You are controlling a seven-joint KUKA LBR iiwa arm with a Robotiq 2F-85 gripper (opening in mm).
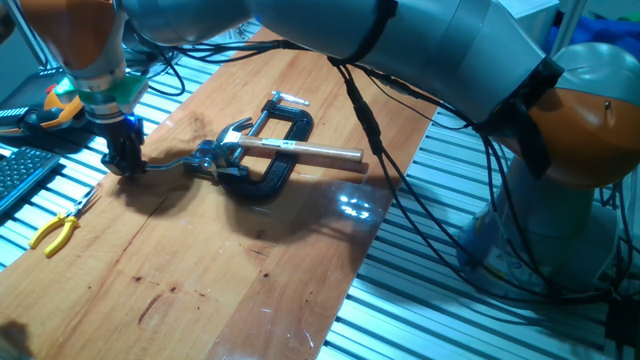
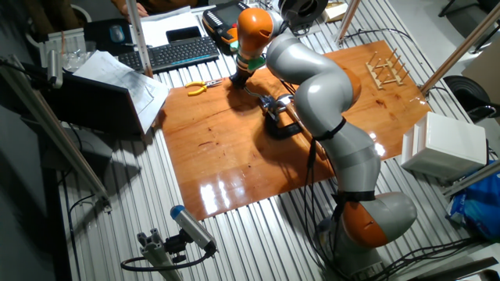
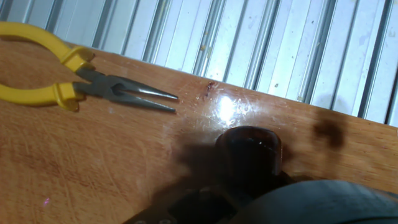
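Note:
At the far left part of the wooden table, my gripper (image 1: 124,165) points down close to the surface. Beside its fingers, a thin bent metal rod (image 1: 168,164) leads to a dark metal piece near the hammer head; whether the fingers hold the rod's end cannot be made out. The hammer (image 1: 300,149) lies with its wooden handle across a black C-clamp (image 1: 262,190). Yellow-handled pliers (image 3: 102,85) rest near the table edge, apart from the gripper. In the wrist view, a dark rounded shape (image 3: 250,149) sits in shadow, and the fingers do not show clearly.
A keyboard (image 2: 173,56) and an orange-black tool (image 2: 225,23) lie beyond the table edge. A small wooden peg rack (image 2: 386,71) stands at the table's other end. Cables (image 1: 366,120) hang from the arm. The table's near part is bare.

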